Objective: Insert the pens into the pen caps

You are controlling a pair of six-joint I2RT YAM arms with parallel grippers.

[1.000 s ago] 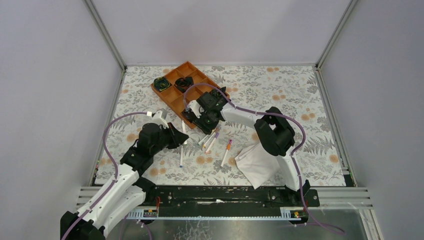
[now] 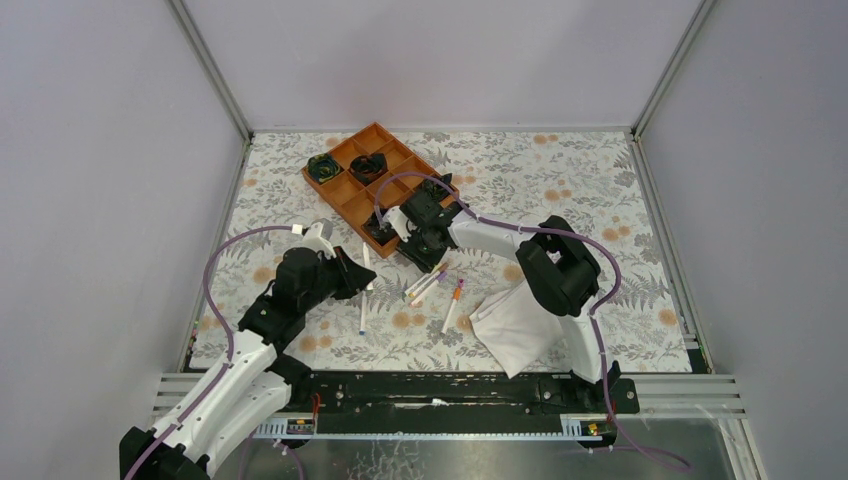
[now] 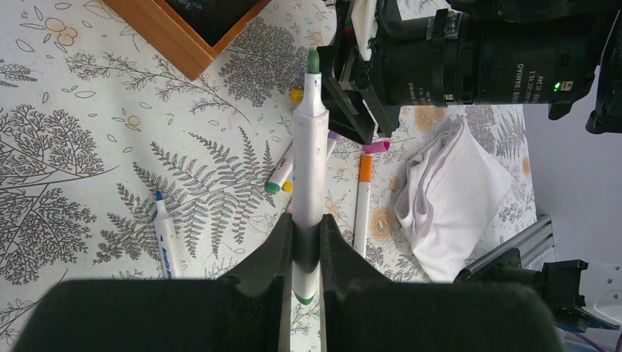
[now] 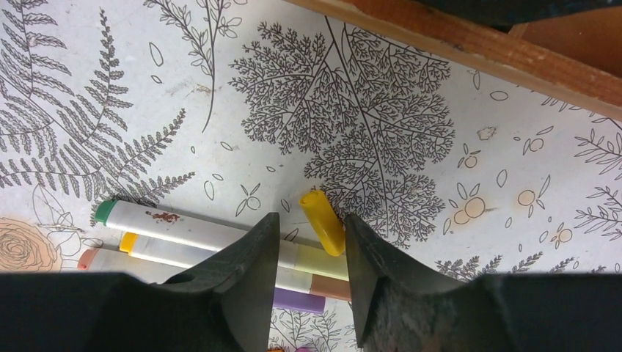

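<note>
My left gripper is shut on a white marker (image 3: 311, 154) whose bare green tip points up in the left wrist view. In the right wrist view a small yellow cap (image 4: 324, 223) lies on the patterned cloth. My right gripper is part open above it, the cap showing between the fingertips, nearer the right finger (image 4: 356, 242). Beside the cap are capped markers with green (image 4: 105, 212) and yellow (image 4: 129, 242) ends, partly hidden by the fingers. An uncapped blue marker (image 3: 166, 238) lies to the left in the left wrist view.
A wooden compartment box (image 2: 352, 203) with dark items stands behind the right gripper. An orange-capped marker (image 3: 364, 202), a pink cap (image 3: 376, 147) and a folded white cloth (image 3: 449, 198) lie to the right. The patterned cloth's back right side (image 2: 590, 190) is clear.
The right arm has shifted slightly right and toward the front. The marker group beside it also sits a little further right. The left arm has barely moved.
</note>
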